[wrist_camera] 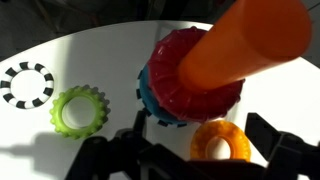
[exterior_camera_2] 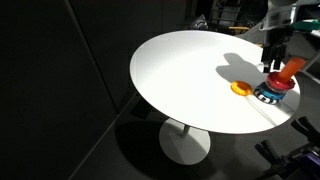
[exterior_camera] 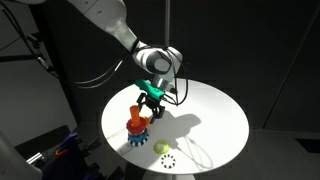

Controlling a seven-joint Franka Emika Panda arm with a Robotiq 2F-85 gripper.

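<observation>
On the round white table [exterior_camera: 215, 125] stands a stacking toy: an orange post [wrist_camera: 220, 55] rises from a red scalloped ring [wrist_camera: 185, 85], with a blue ring [wrist_camera: 152, 100] under the red one. A yellow-orange ring [wrist_camera: 232, 138] lies flat beside the stack; exterior view 2 also has this orange ring [exterior_camera_2: 241, 88] next to the base. My gripper is open, fingers apart, nothing held between them. It hangs above the table close to the stack, seen in exterior view 1 with the black fingers [exterior_camera: 154, 103] pointing down. In the wrist view the orange ring lies beneath, partly toward the right finger.
A green toothed ring [wrist_camera: 78, 113] and a black-and-white striped ring [wrist_camera: 27, 85] lie flat, apart from the stack. Much of the table away from the toys is bare. The tall orange post stands close beside the gripper, and the table edge lies near the stack.
</observation>
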